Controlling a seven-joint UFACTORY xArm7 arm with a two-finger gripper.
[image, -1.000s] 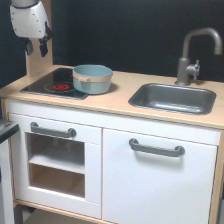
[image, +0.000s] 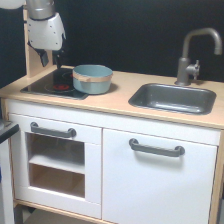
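A grey-blue pot (image: 97, 80) with a tan handle stands at the right edge of the black stovetop (image: 44, 84), partly on the wooden counter. My gripper (image: 52, 65) points down over the back of the stovetop, to the left of the pot and apart from it. Its dark fingers look spread, and nothing shows between them, though they are small against the dark wall. A red burner ring (image: 62, 82) shows on the stovetop below.
A metal sink (image: 174, 97) with a tall grey faucet (image: 187, 62) lies to the right. Bare counter (image: 122, 88) separates it from the pot. The white cabinet below has an oven door (image: 92, 148) with a window and a plain door (image: 150, 185); both look shut.
My arm has come down and to the right, from the upper left to just over the stovetop. The pot has not visibly moved.
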